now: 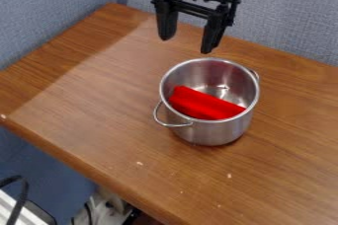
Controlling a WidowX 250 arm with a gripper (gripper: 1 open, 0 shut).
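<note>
A steel pot with two loop handles stands right of centre on the wooden table. Inside it a red cylinder lies on its side. My black gripper hangs above and behind the pot at the top of the view, its two fingers wide apart, with nothing between them.
The table's left and right parts are clear. Grey padded walls line the back and left. The near left edge drops to a blue floor with dark cables.
</note>
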